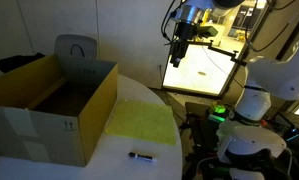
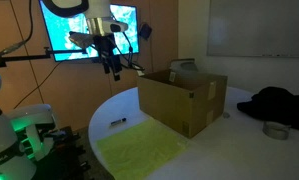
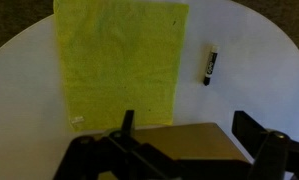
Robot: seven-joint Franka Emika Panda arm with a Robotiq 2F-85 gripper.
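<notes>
High over the white table, my gripper stands open, its two dark fingers wide apart with nothing between them. It also shows above the table in exterior view 1 as the gripper (image 1: 173,54). A yellow cloth (image 3: 119,60) lies flat on the table, seen also as the cloth (image 2: 139,148) in exterior view 2. Beside it rests a dark marker with a white label (image 3: 210,67), apart from the cloth. An open cardboard box (image 1: 34,115) stands at the cloth's other side; its edge (image 3: 194,137) appears below the fingers in the wrist view.
A black cloth item or hat (image 2: 275,104) and a grey roll (image 2: 276,130) lie farther along the table. A chair (image 1: 76,46) stands behind the box. The table's curved edge (image 3: 284,38) lies just past the marker. Bare table surrounds the marker.
</notes>
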